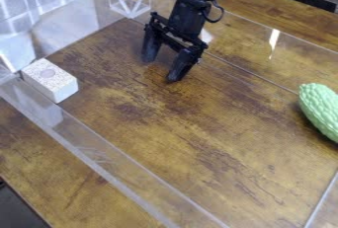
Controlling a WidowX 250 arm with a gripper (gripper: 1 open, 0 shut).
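Note:
My black gripper (166, 62) reaches down to the wooden board in the upper middle of the camera view, its two fingers low on the surface. Whether it is open or shut is hard to make out. A small white object (204, 35) is partly visible behind the gripper's wrist.
A white patterned block (49, 81) lies at the left. A pale green ridged object (321, 111) sits at the right edge. Clear walls (99, 155) border the board, and the middle and lower board (199, 148) is bare.

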